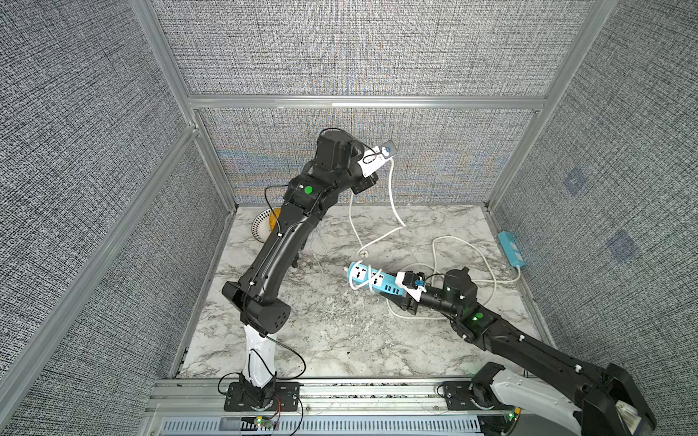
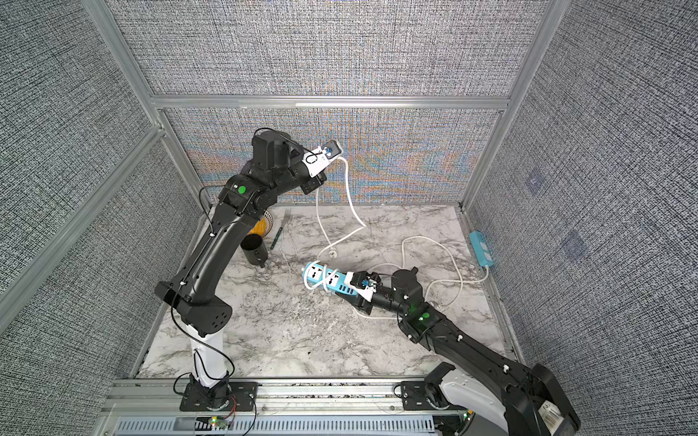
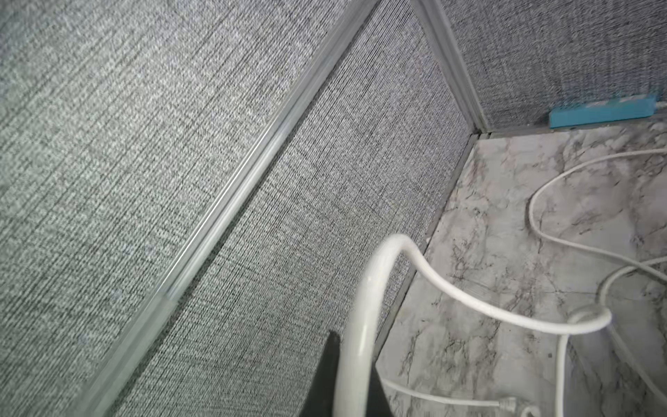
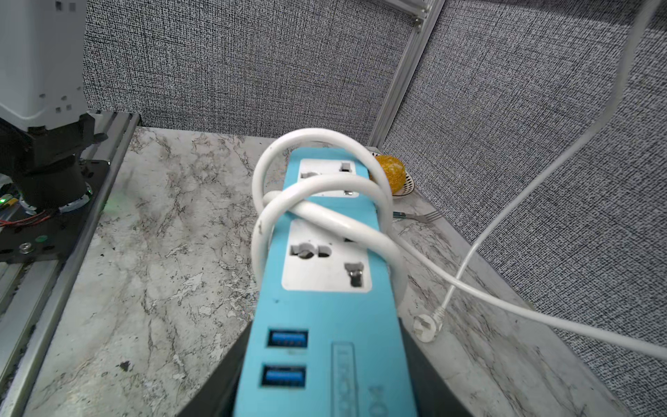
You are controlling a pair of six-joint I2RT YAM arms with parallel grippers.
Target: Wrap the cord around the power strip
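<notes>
A blue power strip (image 4: 323, 312) lies in my right gripper (image 2: 356, 289), which is shut on its socket-free end. White cord loops (image 4: 323, 182) cross over the sockets at its far end. From there the cord (image 1: 392, 196) rises to my left gripper (image 1: 385, 156), shut on it high near the back wall. In the left wrist view the cord (image 3: 368, 299) runs out from between the dark fingers and bends down. The cord's white plug (image 4: 427, 326) hangs or rests near the strip.
A second blue power strip (image 1: 510, 249) with its cord lies at the right edge. A basket with a yellow item (image 4: 389, 173), a black cup (image 2: 254, 248) and a fork (image 4: 417, 217) are at the left. The front-middle table is clear.
</notes>
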